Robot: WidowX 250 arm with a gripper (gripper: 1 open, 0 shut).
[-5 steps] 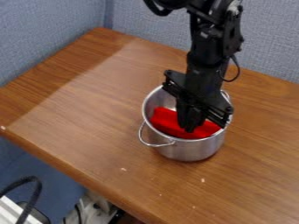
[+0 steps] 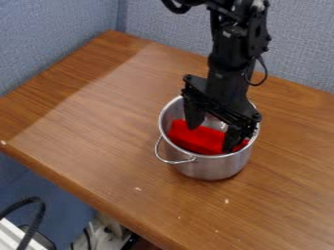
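A metal pot (image 2: 206, 168) with a wire handle stands on the wooden table. Inside it lies a red object (image 2: 196, 137). My black gripper (image 2: 213, 125) is open and reaches down into the pot from above, its fingers on either side over the red object, which they partly hide. Whether they touch it is unclear.
The wooden table (image 2: 92, 107) is clear to the left and right of the pot. Grey padded walls stand behind it. Cables and equipment lie below the table's edge at the lower left.
My gripper's fingers have spread apart over the pot and show more open than a second ago. The pot has stayed about in place.
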